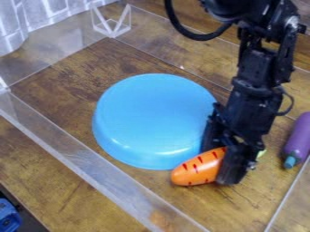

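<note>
My black gripper (227,145) reaches down from the top right to an orange toy carrot (197,170) with dark slits, lying on the wooden floor of a clear-walled bin. The fingertips are at the carrot's right part, largely hiding it and its green top; whether they grip it is unclear. A light blue upturned bowl or dish (150,116) lies just left of the gripper, close beside the carrot.
A purple eggplant-like toy (298,140) lies at the right. The wooden floor (61,72) is clear at the upper left. Clear walls edge the bin, and a blue object (5,216) sits outside at the lower left.
</note>
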